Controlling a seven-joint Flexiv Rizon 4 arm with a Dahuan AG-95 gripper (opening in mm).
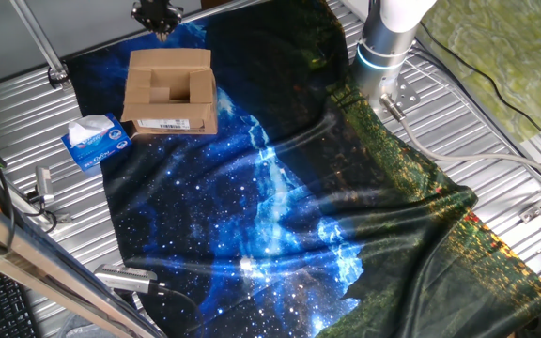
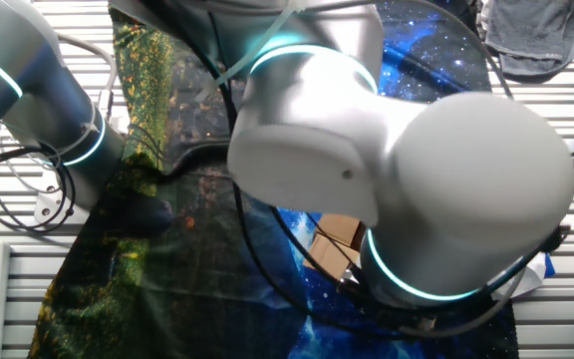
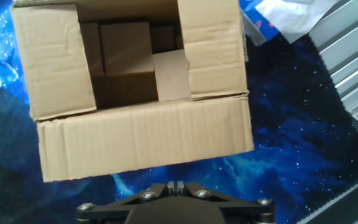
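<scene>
An open cardboard box (image 1: 170, 117) stands on the dark galaxy-print cloth, its flaps spread outward. Brown cardboard pieces (image 3: 126, 48) show inside it in the wrist view, though whether they are inner flaps or separate blocks is unclear. My gripper has its fingertips together with nothing visible between them, just off the box's near flap in that view. From the first exterior view, the gripper (image 1: 162, 36) hangs by the box's far side at the top edge. The arm hides most of the box (image 2: 334, 253) in the second exterior view.
A blue tissue box (image 1: 97, 148) sits beside the cardboard box, at the cloth's edge. A metal-cased device (image 1: 125, 278) with a cable lies near the front left. Much of the wrinkled cloth (image 1: 252, 207) is bare. The arm's base (image 1: 383, 66) stands at the right rear.
</scene>
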